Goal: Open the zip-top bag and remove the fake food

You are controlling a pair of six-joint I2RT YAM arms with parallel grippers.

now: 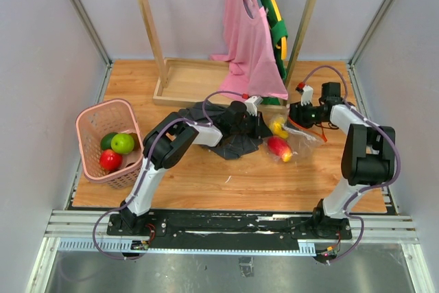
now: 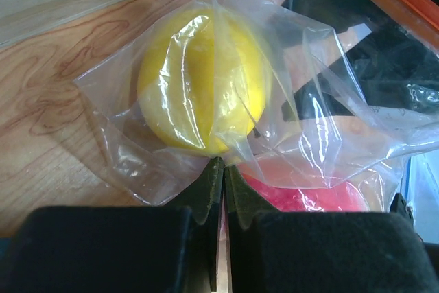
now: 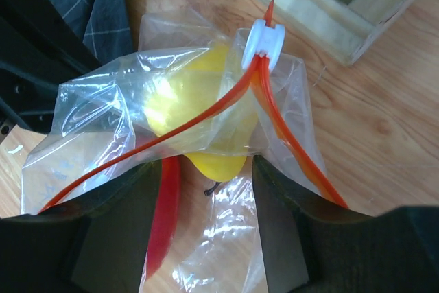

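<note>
The clear zip bag (image 1: 302, 143) lies on the table between the two arms. Its orange zip strips (image 3: 279, 128) spread apart below a pale slider (image 3: 263, 43). A yellow food piece (image 2: 199, 80) shows through the plastic, with a red one (image 2: 309, 197) beside it; the top view gives the red piece (image 1: 279, 147) a yellow patch. My left gripper is shut on bag plastic at the bag's closed end, close against the yellow piece. My right gripper stands part open at the mouth end, its fingers (image 3: 130, 193) apart and nothing visibly clamped between them.
A pink basket (image 1: 88, 143) with several fake foods stands at the left. Dark cloth (image 1: 233, 147) lies under the left arm. Behind the bag is a wooden rack (image 1: 185, 77) with hanging clothes (image 1: 250, 39). The front table area is clear.
</note>
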